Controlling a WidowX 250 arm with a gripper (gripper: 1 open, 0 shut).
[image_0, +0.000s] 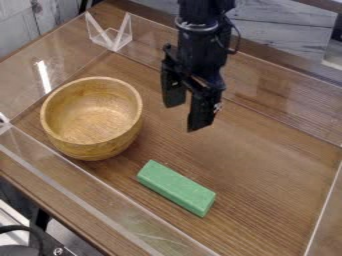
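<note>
My gripper (189, 100) is a black assembly hanging from the top centre over the wooden table, open, with no object visible between its fingers. It is to the upper right of a wooden bowl (91, 117). A green rectangular block (175, 187) lies near the front middle, below the gripper in the view.
A small clear wire-like or plastic object (111, 31) stands at the back left. The right side of the wooden table (267, 170) is clear. A pale edge runs along the back right, and black cable shows at the bottom left.
</note>
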